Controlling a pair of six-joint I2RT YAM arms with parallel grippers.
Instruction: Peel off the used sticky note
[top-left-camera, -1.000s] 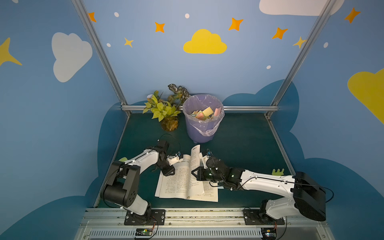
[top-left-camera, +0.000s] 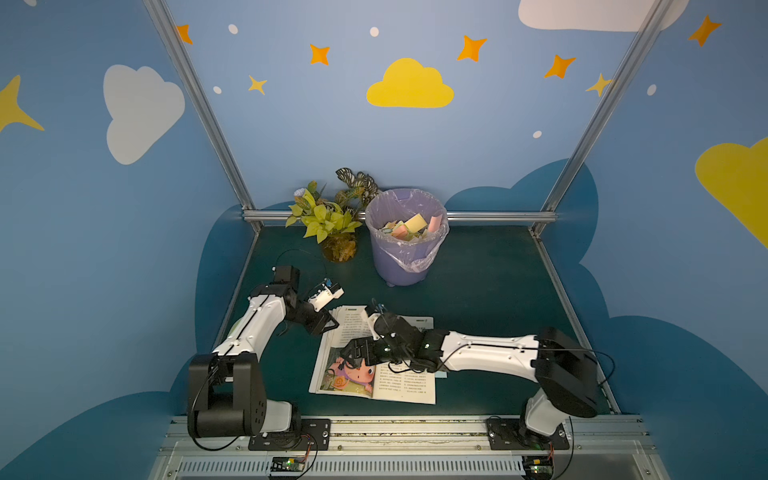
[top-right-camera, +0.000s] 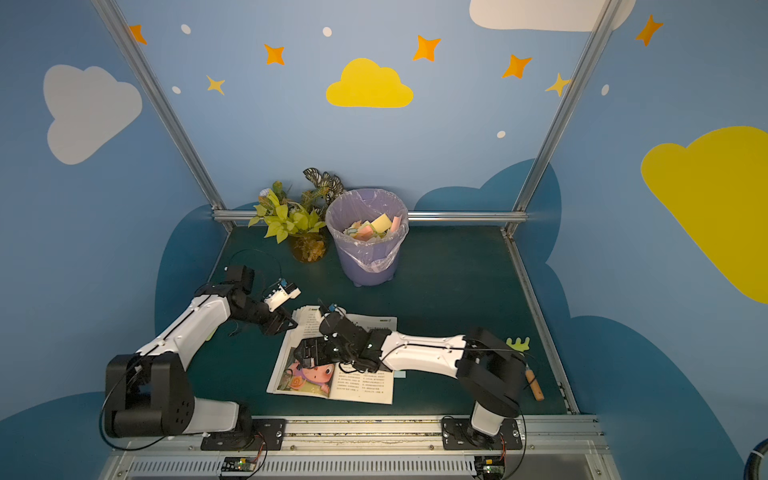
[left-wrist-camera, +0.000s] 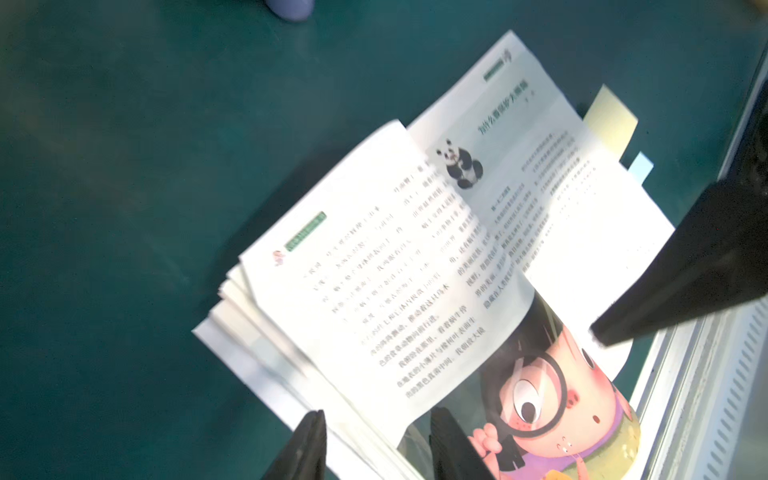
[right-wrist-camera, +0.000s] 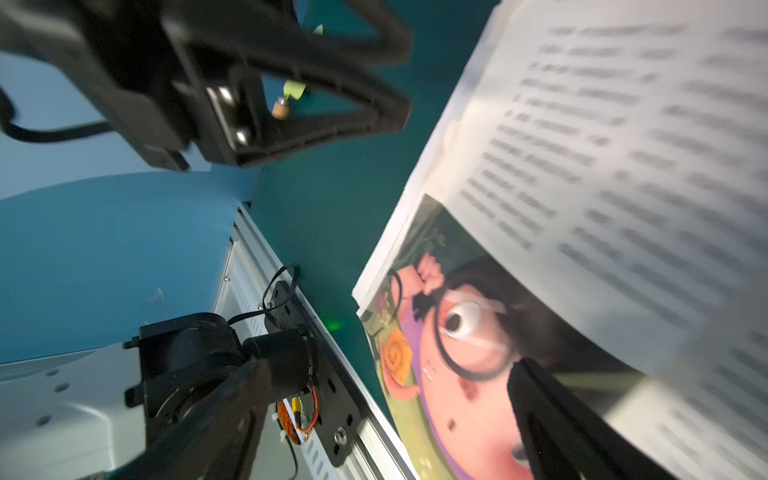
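Observation:
An open book (top-left-camera: 412, 388) lies on the green table, showing a cartoon face and text pages. In the left wrist view a yellow sticky tab (left-wrist-camera: 609, 120) and a light blue one (left-wrist-camera: 641, 166) stick out from its right edge. My left gripper is at the book's upper left, its fingers close together; what is between them is hidden or unclear. My right gripper hovers over the cartoon page, open with nothing visible between its fingers, which are blurred.
A purple bin (top-left-camera: 404, 260) with paper scraps stands behind the book, beside a potted plant (top-left-camera: 326, 224). A wooden-handled tool (top-right-camera: 534, 384) lies at the right. The table's back right is clear.
A page that stood raised a second ago now lies flat, showing the cartoon. The left arm moved back and left; the right gripper moved left across the book.

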